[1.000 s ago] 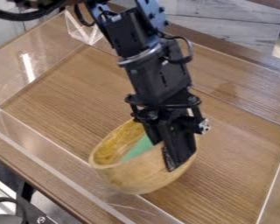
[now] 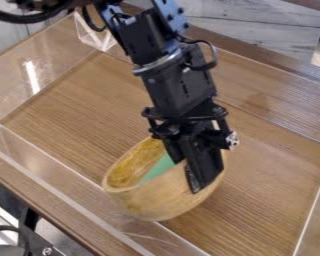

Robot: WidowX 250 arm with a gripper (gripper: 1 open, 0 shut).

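A tan wooden bowl (image 2: 157,202) with a green item (image 2: 157,166) inside is at the lower middle, tilted toward the camera. The black gripper (image 2: 200,166) reaches down over its right side and is shut on it. The fingertips are partly hidden by the arm's own body and the bowl.
The wooden table (image 2: 69,112) is clear to the left, right and behind. Clear plastic edging runs along the near left, with dark cables (image 2: 19,236) below it. A white plank wall stands at the back.
The gripper and bowl have shifted very slightly upward; otherwise the scene looks the same.
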